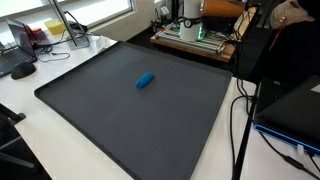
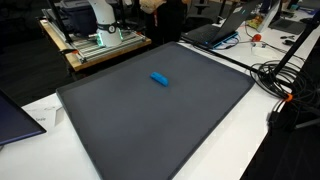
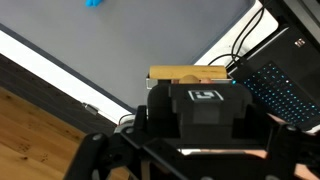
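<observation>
A small blue object (image 1: 146, 80) lies on the dark mat (image 1: 120, 120), toward its far side in exterior view 1. It also shows in exterior view 2 as a blue piece (image 2: 159, 78) and at the top edge of the wrist view. My gripper is open, pointing over the mat's edge and well away from the blue object. A tan wooden-looking piece (image 3: 165, 72) appears just beyond the fingers in the wrist view; whether it touches them is unclear. Neither exterior view shows the fingertips clearly.
The mat is otherwise bare. Cables (image 1: 240, 110) run beside it and a dark laptop (image 3: 285, 90) lies close by. A person's hand (image 1: 288, 14) is at the upper right, near an orange-brown thing (image 1: 243, 22). A wooden stand (image 1: 190, 45) is behind the mat.
</observation>
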